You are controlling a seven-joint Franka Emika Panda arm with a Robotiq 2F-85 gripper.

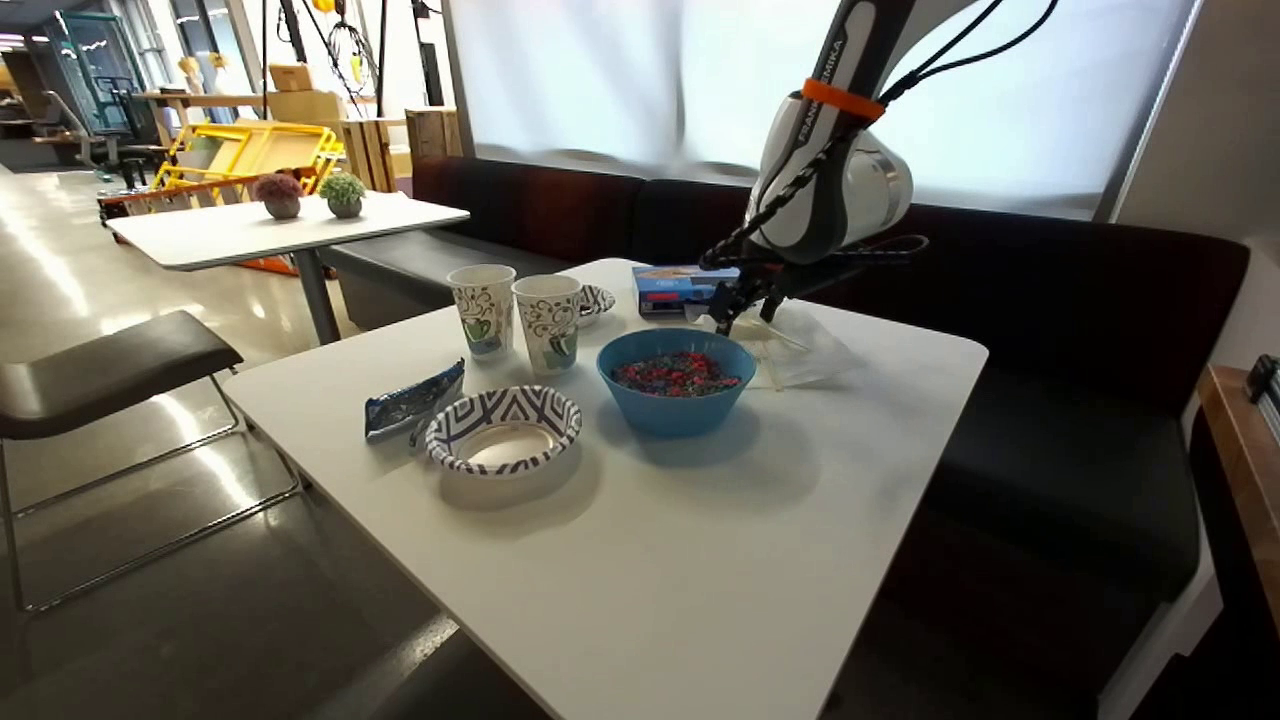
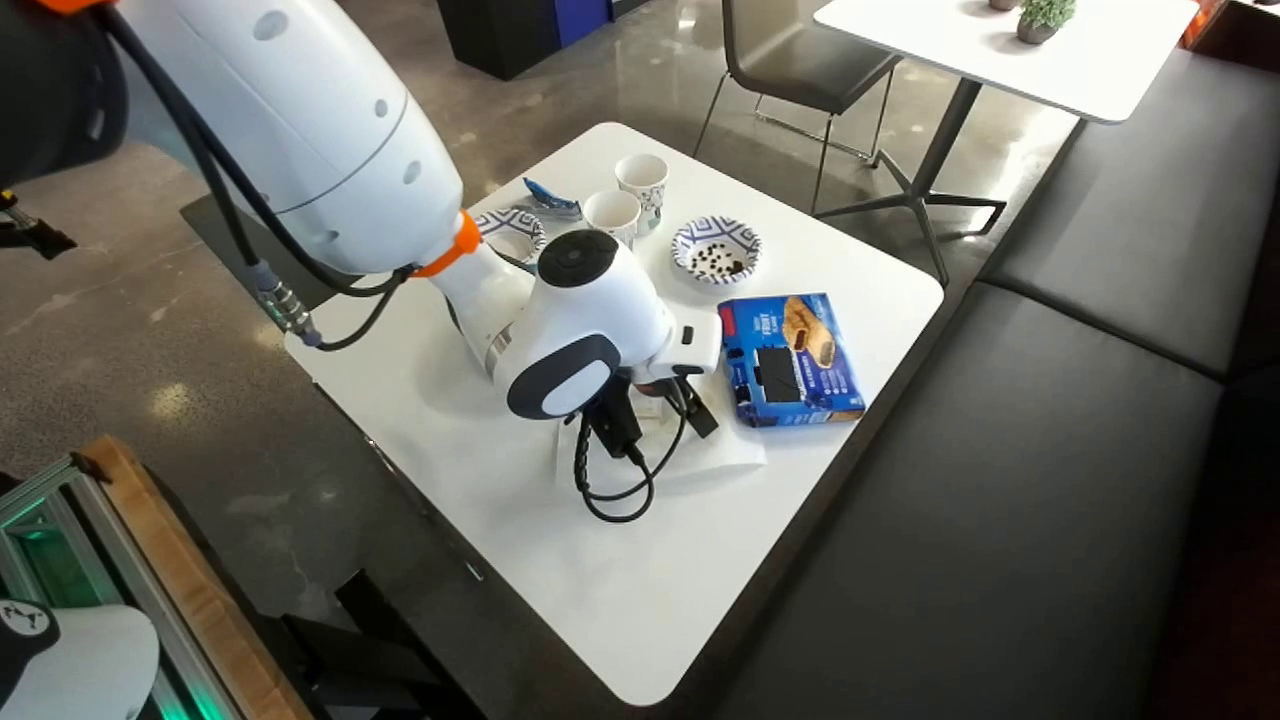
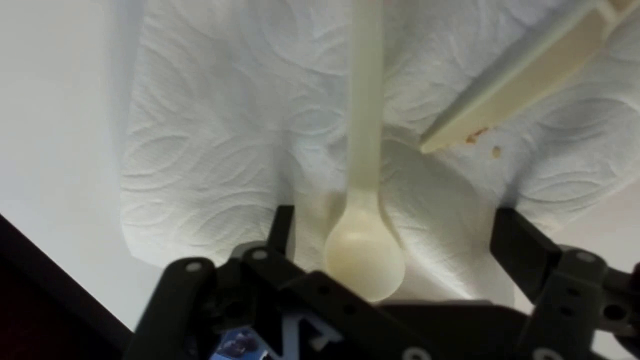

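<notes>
In the wrist view a cream plastic spoon [image 3: 365, 252] lies on a white paper towel [image 3: 198, 138], its bowl toward me and its handle running away. My gripper is open, with one finger on each side of the spoon and clear space between spoon and fingers. To the right of the handle, a second cream utensil [image 3: 516, 90], its full shape cut off by the frame, rests at a slant on the same towel, with small brown specks by its tip. In exterior view 1 the gripper hangs low over the towel [image 1: 828, 352], behind the blue bowl.
A blue bowl [image 1: 678, 408] of dark and red bits stands close in front of the gripper. The blue box [image 2: 798, 360] is beside the towel. Paper cups [image 1: 549, 324], patterned paper bowls [image 1: 504, 432] and a wrapper [image 1: 414, 402] sit farther off. The table's front [image 1: 672, 576] is clear.
</notes>
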